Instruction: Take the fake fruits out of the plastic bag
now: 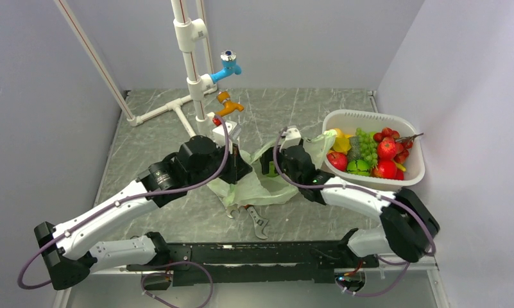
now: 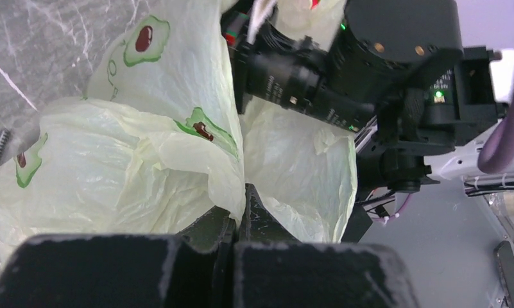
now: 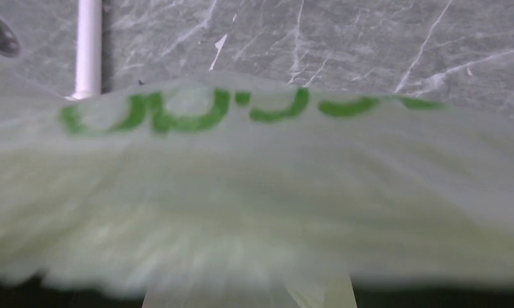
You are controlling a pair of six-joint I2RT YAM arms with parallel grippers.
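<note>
The pale green plastic bag (image 1: 267, 189) is lifted and bunched between my arms. In the left wrist view my left gripper is shut on a fold of the bag (image 2: 138, 147), whose edge runs down into the fingertips. My right gripper (image 1: 269, 162) is at the bag's mouth. In the right wrist view the film stretches blurred across the picture, with parts of open, wide-set dark fingers (image 3: 427, 298) at the bottom corners. Fake fruits (image 1: 368, 151) fill the white basket at the right. Whether any fruit lies inside the bag is hidden.
The white basket (image 1: 373, 186) stands at the right, near the bag's right side. White pipes with a blue tap (image 1: 227, 67) and an orange tap (image 1: 228, 104) rise behind the left arm. An adjustable wrench (image 1: 257, 222) lies in front. The back middle of the table is clear.
</note>
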